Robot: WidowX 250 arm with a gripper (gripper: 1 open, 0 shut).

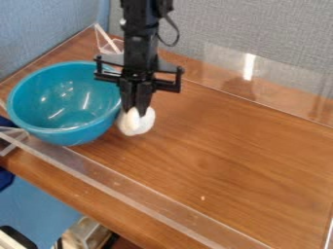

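Note:
My black gripper (138, 103) points down just right of a large turquoise bowl (58, 107), over the wooden table. A white rounded object (135, 124) is at its fingertips, close against the bowl's right side. The fingertips are partly hidden by one another and by that object, so I cannot tell whether they grip it.
The wooden table (235, 165) is clear to the right. Clear plastic strips run along its front and back edges, with a grey padded wall (260, 39) behind. Dark blue and metal items lie off the front left edge.

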